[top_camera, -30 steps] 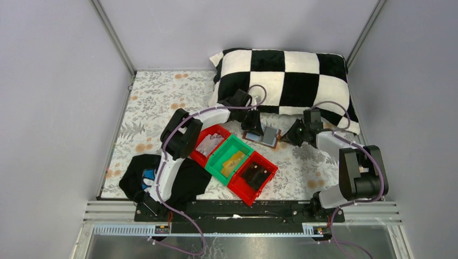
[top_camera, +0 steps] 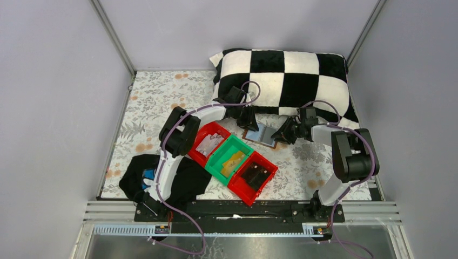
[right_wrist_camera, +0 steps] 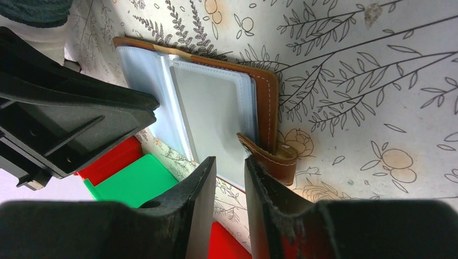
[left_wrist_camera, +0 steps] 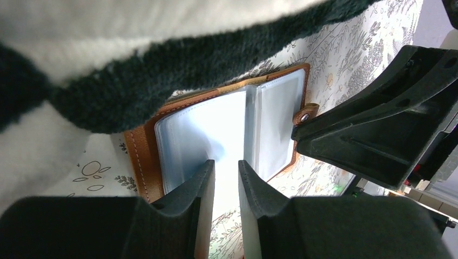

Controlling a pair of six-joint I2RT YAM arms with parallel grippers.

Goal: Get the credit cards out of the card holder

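Note:
The card holder (top_camera: 262, 135) lies spread flat on the table, a brown leather cover with clear sleeves inside; no card shows clearly in them. In the left wrist view, my left gripper is partly open above one half of the holder (left_wrist_camera: 202, 135), with only a narrow gap between its fingertips. My right gripper is likewise partly open, over the other half near the outer edge. The leather strap (right_wrist_camera: 273, 159) with its snap stands up right by its fingers. Nothing shows clasped in either gripper.
Red and green bins (top_camera: 229, 156) stand just in front of the holder, with items inside. A checkered pillow (top_camera: 283, 80) lies close behind it. Dark cloth (top_camera: 186, 186) is at the front left. Free table shows at the front right.
My right gripper has moved left, in over the holder's right side. The left gripper has shifted slightly left and back. The holder stays about where it was.

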